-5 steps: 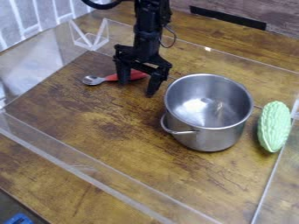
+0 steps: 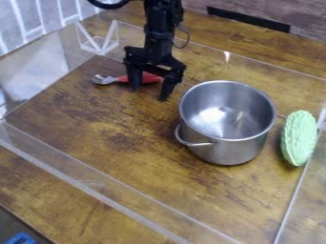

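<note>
My black gripper (image 2: 151, 76) reaches down from the top of the view, open, over a red-handled utensil (image 2: 137, 80) with a silver end (image 2: 105, 79). The red handle lies between and under the fingers, partly hidden by them. A steel pot (image 2: 227, 129) stands to the right and nearer, a short way from the gripper.
A pale green cabbage-like oblong (image 2: 298, 138) lies right of the pot. The wooden table (image 2: 95, 167) is bare on the left and front. Clear walls edge the left side. A blue object (image 2: 15, 236) sits at the bottom left corner.
The gripper has shifted very slightly while staying over the red utensil. The red utensil has shifted slightly toward the back; the other objects stay where they were.
</note>
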